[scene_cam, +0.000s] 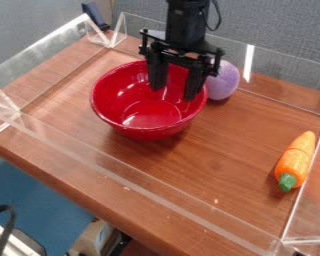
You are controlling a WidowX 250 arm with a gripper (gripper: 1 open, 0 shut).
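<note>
My black gripper [176, 70] hangs over the back of a red bowl [139, 116], its two dark fingers reaching down at the bowl's rear rim. Whether they grip anything or how far apart they are is hard to tell. A purple round object [223, 82], perhaps an eggplant, sits just behind and right of the bowl, partly hidden by the gripper. An orange toy carrot [295, 160] with a green tip lies at the right side of the wooden table [149, 190].
Clear low walls [5, 108] edge the table at left, back and right. The front and middle right of the table are clear.
</note>
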